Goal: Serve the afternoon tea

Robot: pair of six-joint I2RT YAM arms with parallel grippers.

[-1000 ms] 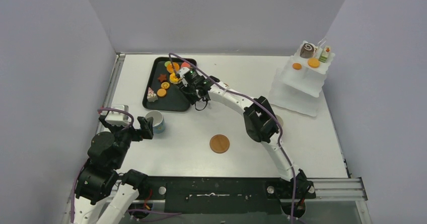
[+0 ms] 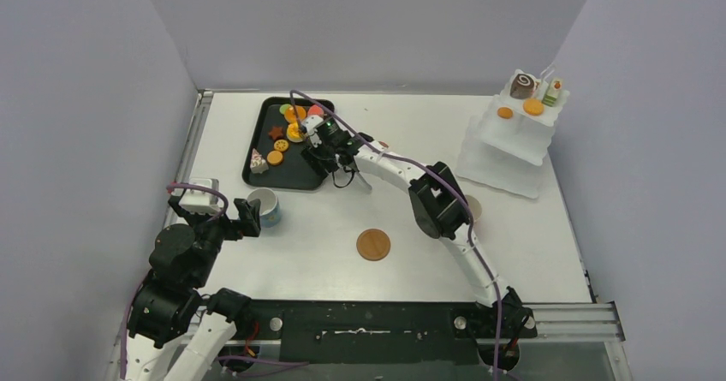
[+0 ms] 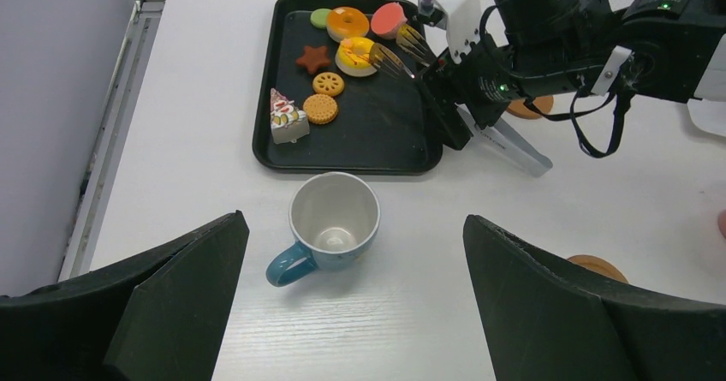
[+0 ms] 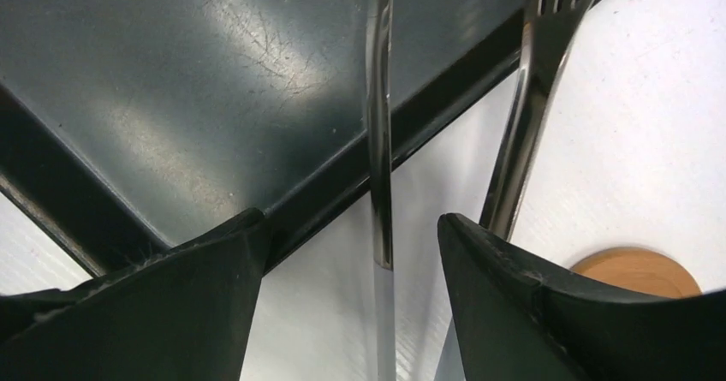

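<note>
Two forks lie across the right rim of the black tray (image 3: 398,172). In the right wrist view, one metal utensil (image 4: 381,133) shows edge-on, its grey handle running between the fingers of my right gripper. Those fingers stand apart, with gaps on both sides of the handle. A second fork (image 4: 531,98) passes just outside the right finger. Tined heads (image 3: 389,60) show over the tray in the left wrist view. My left gripper (image 2: 249,218) is open and empty at the table's left, above a white cup (image 3: 334,214) with a blue handle.
Cookies, a cake slice (image 3: 288,117) and doughnuts (image 3: 347,23) sit in the tray's left and far parts. A white tiered stand (image 2: 514,137) with several sweets is at the far right. One wooden coaster (image 2: 373,244) lies in the front middle of the table.
The right arm has shifted slightly, its elbow a little to the left, and a light grey handle now shows beneath its gripper. The left arm has not moved.
</note>
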